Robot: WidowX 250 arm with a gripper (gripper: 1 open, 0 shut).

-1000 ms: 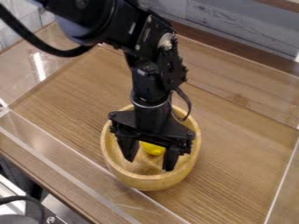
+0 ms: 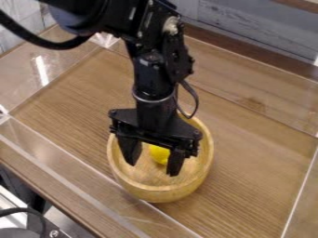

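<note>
The black arm comes down from the top centre to my gripper (image 2: 152,153), which hangs over a round tan wooden bowl (image 2: 159,191) with its two fingers pointing down at either side inside the rim. The fingers stand apart. Between and just behind them a small yellow object (image 2: 159,154) lies in the bowl, partly hidden by the gripper. I cannot tell whether either finger touches it.
The wooden tabletop (image 2: 255,130) is clear to the left and right of the bowl. A table edge runs along the lower left, with a dark cable below it. A raised edge lies at the back right.
The bowl and yellow object look much the same.
</note>
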